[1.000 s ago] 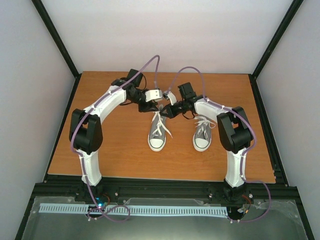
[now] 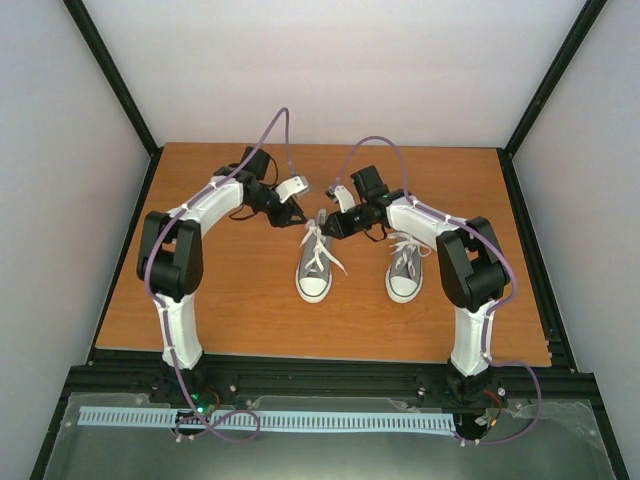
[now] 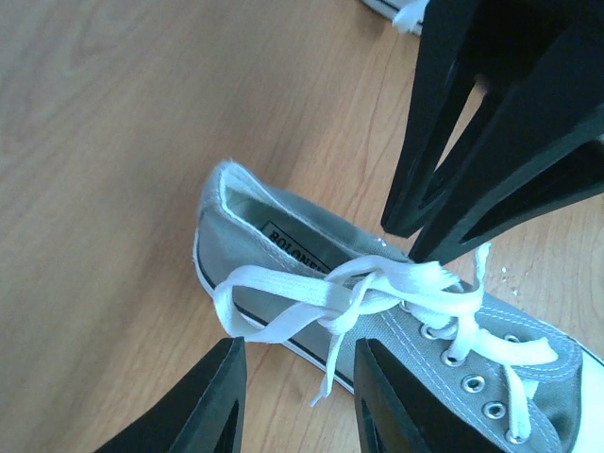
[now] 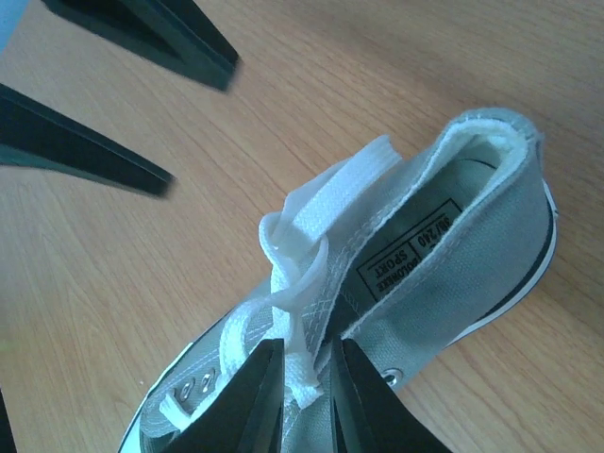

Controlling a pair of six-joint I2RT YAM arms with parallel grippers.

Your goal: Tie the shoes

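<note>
Between my arms stands a grey shoe with white toe cap, toe toward the front edge. Its white laces cross in a loose loop over the tongue, one short end hanging at the shoe's side. My left gripper is open beside the shoe's opening, holding nothing. In the right wrist view my right gripper stands open by a narrower gap; a lace end shows between its fingers, apparently unclamped. A second grey shoe with white laces stands to the right, partly under the right arm.
The wooden table is clear at the front and left. Both grippers are close together over the first shoe, the left one's fingers showing in the right wrist view. Purple cables run along both arms.
My left gripper has moved left, away from the shoe's laces and the right gripper. A lace end now spreads further out to the shoe's right. The right arm has barely moved.
</note>
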